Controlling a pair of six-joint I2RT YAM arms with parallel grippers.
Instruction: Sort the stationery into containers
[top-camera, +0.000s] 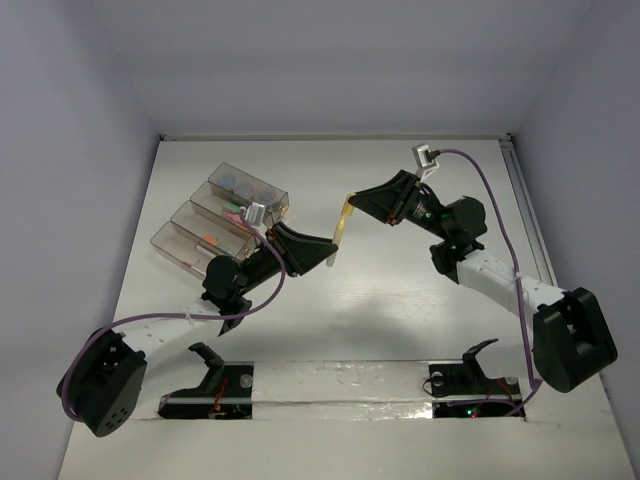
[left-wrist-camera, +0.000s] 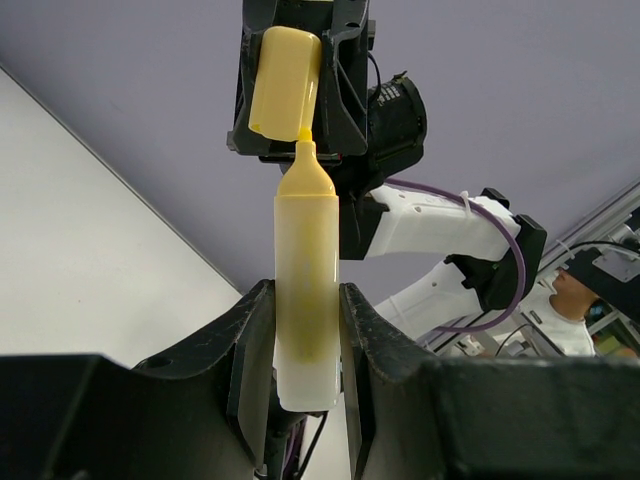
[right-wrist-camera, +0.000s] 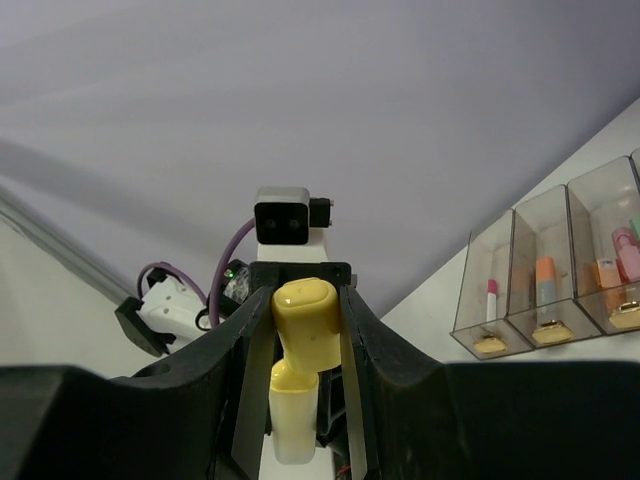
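Note:
A yellow highlighter (left-wrist-camera: 307, 280) with a pale barrel stands nearly upright in the left wrist view. My left gripper (top-camera: 334, 250) has a finger against each side of its barrel, with no clear gap. Above it, the yellow cap (left-wrist-camera: 286, 83) is between the fingers of my right gripper (top-camera: 351, 200), which is shut on it. The nib meets the cap's lower edge in the left wrist view; the cap tilts slightly against the barrel, and whether the nib is inside is unclear. In the right wrist view the cap (right-wrist-camera: 308, 322) partly covers the highlighter (right-wrist-camera: 293, 420).
A clear compartmented organizer (top-camera: 172, 243) lies at the left, partly behind my left arm. Inside are a white pen with a pink end (right-wrist-camera: 491, 300), an orange-topped marker (right-wrist-camera: 546, 285) and pink items (right-wrist-camera: 627, 252). The table's middle (top-camera: 400, 300) is clear.

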